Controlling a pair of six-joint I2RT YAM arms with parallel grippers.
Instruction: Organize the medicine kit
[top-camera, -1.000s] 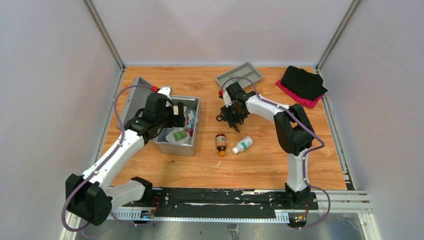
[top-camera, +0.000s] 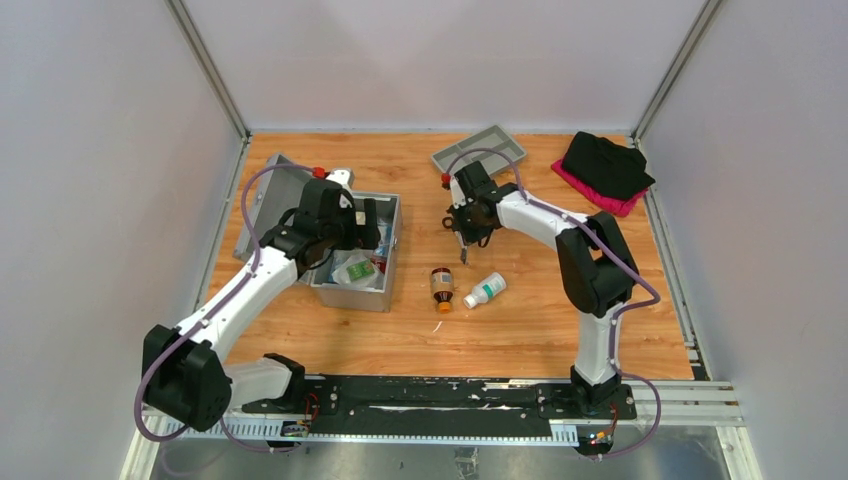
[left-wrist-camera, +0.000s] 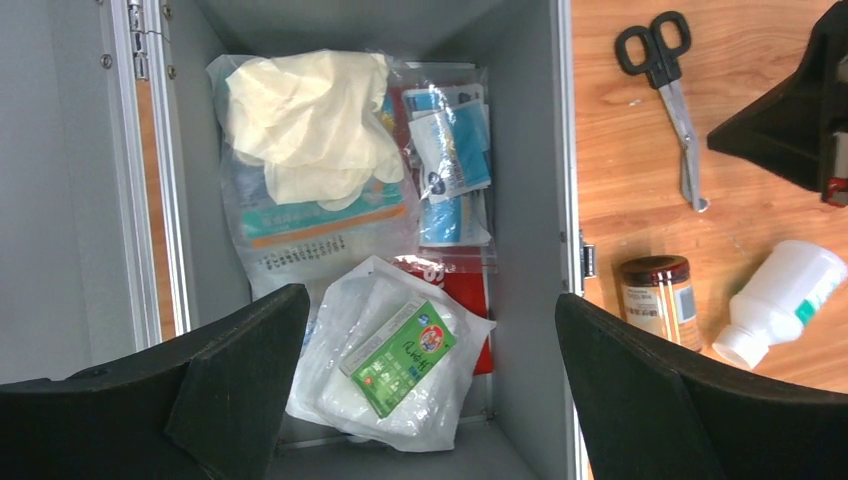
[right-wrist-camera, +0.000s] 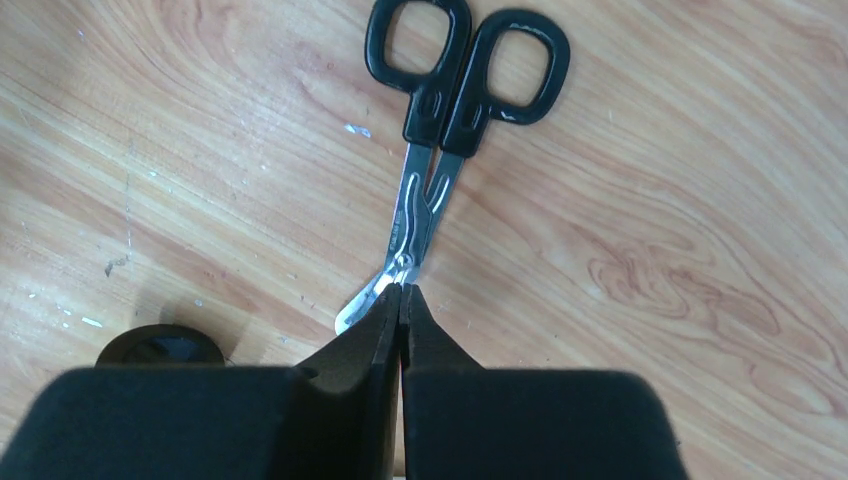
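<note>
The scissors (right-wrist-camera: 425, 180), black-handled with metal blades, lie on the wooden table. My right gripper is shut over their blade end, with nothing visible between its fingers. In the left wrist view a gap shows between its tip and the scissors (left-wrist-camera: 672, 90). My left gripper (top-camera: 367, 224) is open above the grey box (top-camera: 350, 298), its fingers empty. Inside the box lie a clear bag (left-wrist-camera: 315, 245) with a cream glove, a packet of blue-white sachets (left-wrist-camera: 450, 150) and a white bag with a green label (left-wrist-camera: 400, 350).
A brown bottle (top-camera: 442, 285) and a white bottle (top-camera: 486, 291) lie on the table right of the box. A grey divided tray (top-camera: 480, 150) is at the back. Black cloth (top-camera: 605, 167) rests on pink cloth (top-camera: 610, 205) at the far right. The table's front right is free.
The scissors have turned, handles shifting back and right, blades now pointing more toward the front. My right gripper moved slightly to the right. The left one shifted slightly right over the box.
</note>
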